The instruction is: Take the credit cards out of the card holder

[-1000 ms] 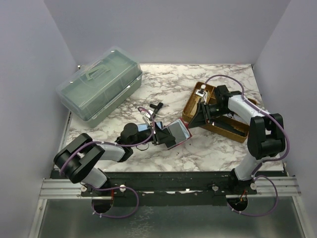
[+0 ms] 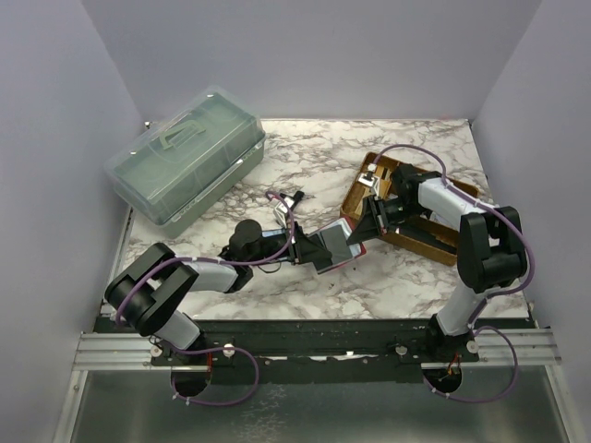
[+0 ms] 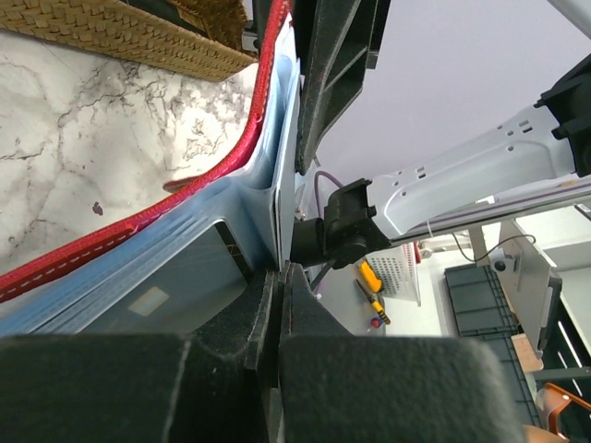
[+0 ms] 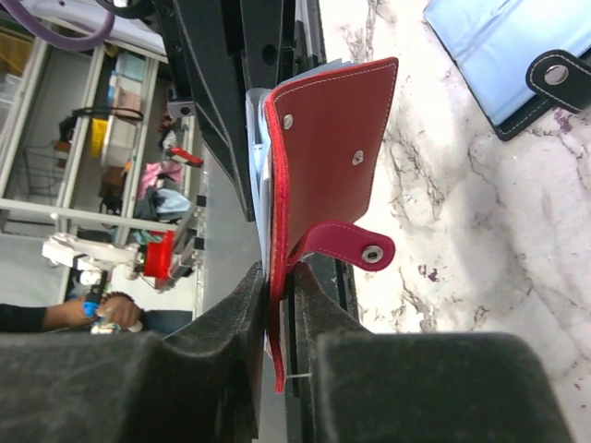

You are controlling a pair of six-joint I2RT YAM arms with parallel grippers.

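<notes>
The red card holder (image 4: 328,157) with clear blue sleeves (image 3: 231,221) hangs between both grippers at mid-table in the top view (image 2: 332,245); its snap strap (image 4: 351,245) sticks out. My left gripper (image 2: 309,247) is shut at the sleeves' edge, with a dark card (image 3: 171,286) showing in a sleeve beside it; what lies between its fingertips is unclear. My right gripper (image 2: 363,231) is shut on the holder, gripping the edge with red trim and sleeves.
A blue holder with black strap (image 4: 499,55) lies on the marble table behind the left arm. A woven basket (image 2: 420,242) sits right, a green lidded box (image 2: 185,157) back left. The front middle is clear.
My right gripper has come down and left onto the holder's edge. The left arm and the holder have shifted slightly.
</notes>
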